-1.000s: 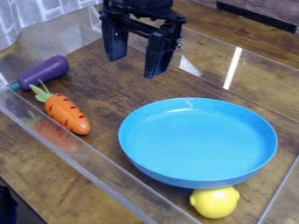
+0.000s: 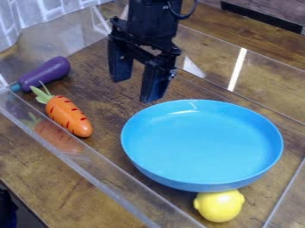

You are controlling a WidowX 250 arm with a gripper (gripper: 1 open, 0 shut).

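My black gripper [image 2: 136,72] hangs open over the wooden table at the upper middle, its two fingers apart with nothing between them. Below it and to the right is a blue plate [image 2: 202,142]. An orange toy carrot [image 2: 68,115] with a green top lies at the left, and a purple toy eggplant [image 2: 46,72] lies above it. A yellow toy lemon [image 2: 219,205] sits at the front, just below the plate's near edge.
Clear panels [image 2: 92,173] run around the work area. Bare wood lies between the carrot and the plate and at the upper right beyond the plate.
The gripper has moved down in the view and slightly left, toward the space between the carrot and the plate. The toys and plate have not moved.
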